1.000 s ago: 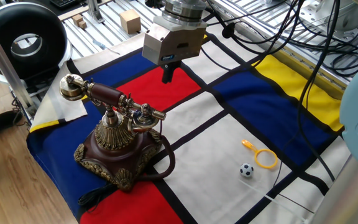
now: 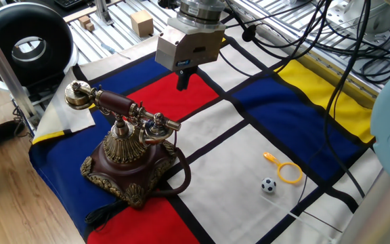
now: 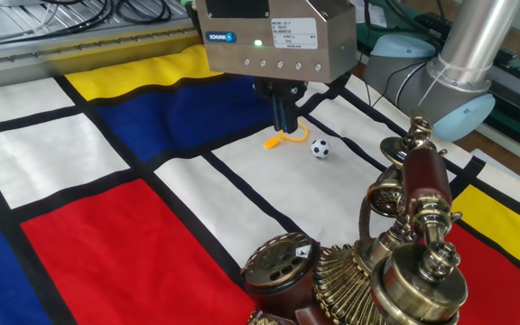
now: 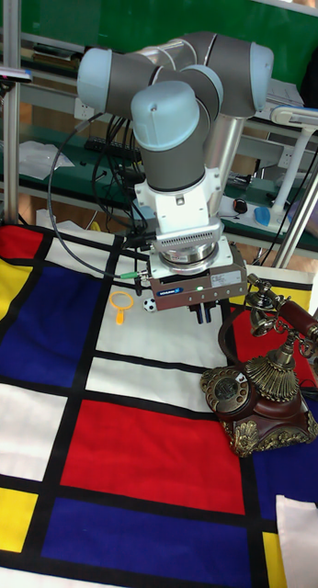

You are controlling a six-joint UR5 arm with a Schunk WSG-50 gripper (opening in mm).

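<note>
An antique-style telephone in dark red and brass (image 2: 128, 152) stands on the patterned cloth, its handset (image 2: 114, 103) resting across the cradle. On a white patch lie a small black-and-white football (image 2: 268, 185) and a yellow ring with a handle (image 2: 289, 172), close together but apart. My gripper (image 3: 284, 117) hangs above the cloth, pointing down; in exterior view 2 it overlaps the area by the yellow ring, but exterior view 1 shows it well away from both toys. Its dark fingers (image 4: 208, 313) are drawn together at the middle, nothing visible between them.
Cables (image 2: 317, 41) droop along the metal table edge and over the cloth's right side. A small wooden block (image 2: 141, 23) stands on the slatted metal beyond the cloth. Red, blue and white areas (image 4: 141, 451) in front of the arm are clear.
</note>
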